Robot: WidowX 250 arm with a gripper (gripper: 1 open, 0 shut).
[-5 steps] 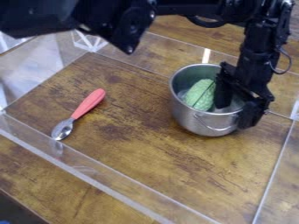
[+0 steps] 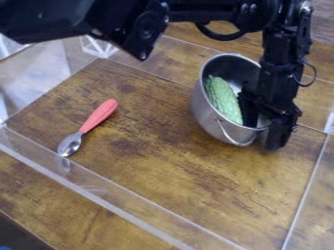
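A steel pot (image 2: 212, 111) stands on the wooden surface, right of centre, with a green corn-like object (image 2: 225, 98) inside it along its left side. My black gripper (image 2: 261, 125) reaches down at the pot's right side, overlapping its rim and interior. Its fingers are dark and partly hidden, so I cannot tell how far apart they are or whether anything is between them.
A spoon with a red handle (image 2: 98, 115) lies at the left. Clear plastic edging runs around the wooden work area (image 2: 144, 186). The front and middle-left of the surface are free.
The pot now looks more tilted and its top sits higher in view. The gripper has shifted slightly, and the green object appears more upright along the left side.
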